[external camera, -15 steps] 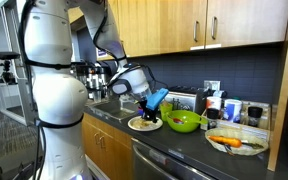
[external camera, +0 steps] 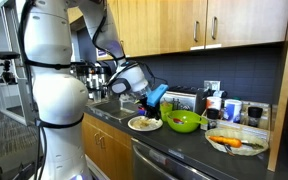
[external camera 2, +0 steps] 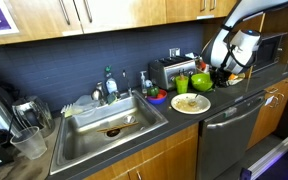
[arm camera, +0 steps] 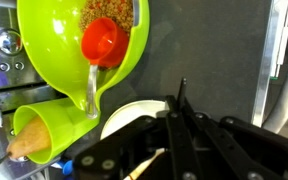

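Observation:
My gripper points over the dark counter, its black fingers closed together. Whatever may be between them is too dark and small to make out. Beside it in the wrist view, a white plate [arm camera: 127, 112] is partly covered by the gripper body. Exterior view 1 has the same plate [external camera: 137, 124] with yellowish food on it, left of the gripper. A lime-green bowl [arm camera: 64, 60] contains a red scoop [arm camera: 105, 42] with a pale handle, and brownish grains. Next to the bowl lies a green cup [arm camera: 62, 125] with a tan item in its mouth.
A shallow wicker basket with a carrot and some greens [external camera: 236, 146] sits to the right on the counter. Behind the bowl stands a silver toaster [external camera 2: 172, 72]. The sink [external camera 2: 109, 125] and a pitcher [external camera 2: 29, 141] are farther left. Bare counter [arm camera: 209, 50] lies between bowl and counter edge.
The arm's blue gripper section has tilted and shifted slightly up and right in exterior view 1. The plate and bowl look unmoved.

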